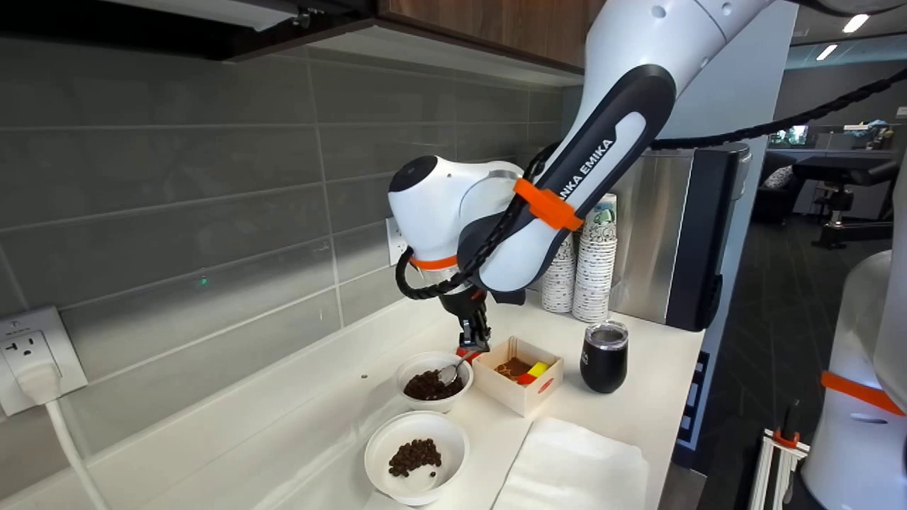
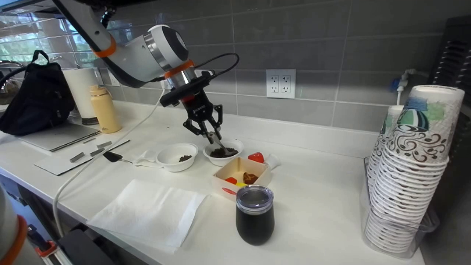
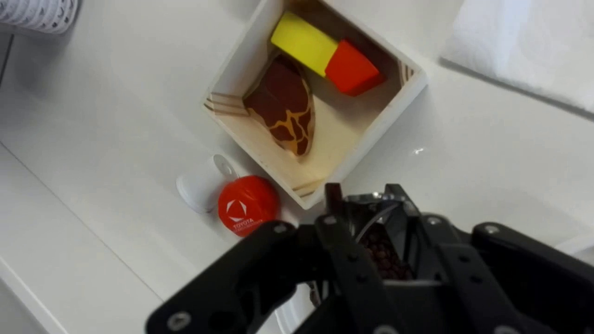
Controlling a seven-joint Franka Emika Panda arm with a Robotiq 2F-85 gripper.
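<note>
My gripper [image 2: 213, 137] is shut on the handle of a metal spoon [image 1: 448, 374], just above the farther white bowl [image 2: 212, 157]. The spoon slants down into this bowl, its head at the dark brown round pieces [image 1: 425, 387] inside. Closer to exterior view 1, a second white bowl [image 1: 375, 450] holds a smaller pile of the same pieces [image 1: 414, 456]. In the wrist view the fingers [image 3: 334, 207] cover much of the farther bowl, and some brown pieces [image 3: 384, 256] show between them.
A wooden box [image 3: 384, 125] with toy food stands beside the farther bowl. Close by lie a red-capped item [image 3: 248, 206] and a white one [image 3: 203, 183]. A black tumbler [image 2: 255, 221], stacked paper cups [image 2: 415, 176] and a white cloth [image 2: 148, 212] are farther off.
</note>
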